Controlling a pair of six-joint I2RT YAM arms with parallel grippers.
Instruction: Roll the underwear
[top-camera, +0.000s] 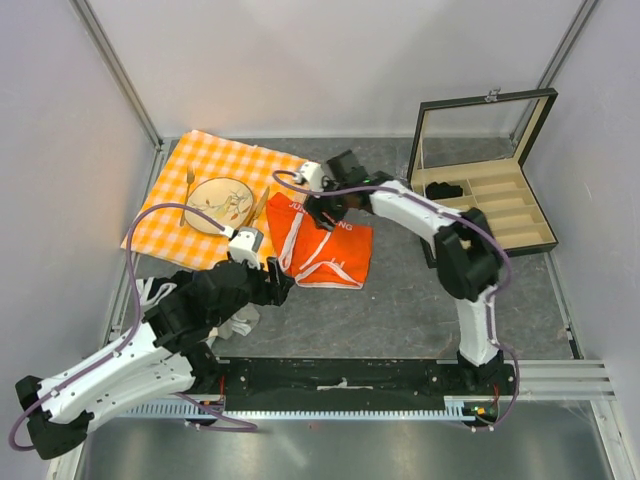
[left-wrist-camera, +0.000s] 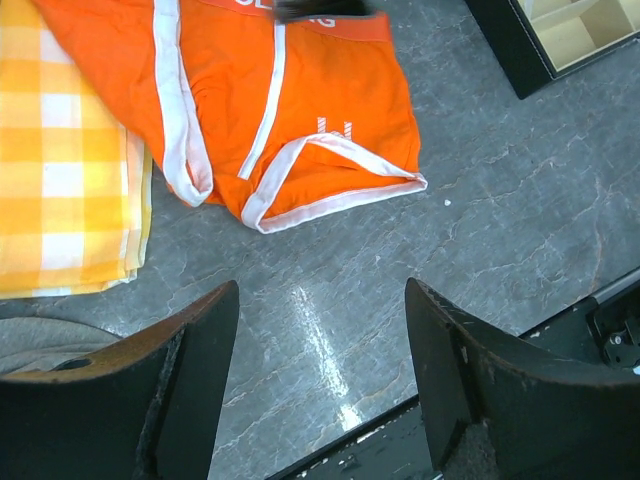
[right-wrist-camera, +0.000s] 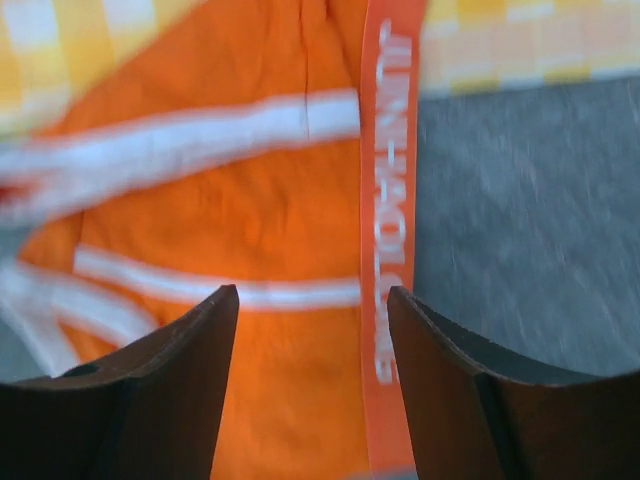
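Observation:
The orange underwear (top-camera: 338, 255) with white trim lies spread on the grey table, its upper left part over the edge of the checked cloth. In the left wrist view, the underwear (left-wrist-camera: 300, 110) lies beyond my left gripper, whose fingers are apart with only bare table between them. My right gripper is open above the lettered waistband (right-wrist-camera: 390, 220), and the fabric beneath is blurred. From the top, the left gripper (top-camera: 280, 282) is beside the underwear's lower left edge, and the right gripper (top-camera: 325, 215) covers part of its upper edge.
A yellow checked cloth (top-camera: 160, 225) holds a plate (top-camera: 220, 187), a fork (top-camera: 187, 190) and a knife (top-camera: 262, 203). An open compartment box (top-camera: 500, 205) stands at the right. Grey cloths (top-camera: 238, 322) lie by the left arm. Table in front of the underwear is bare.

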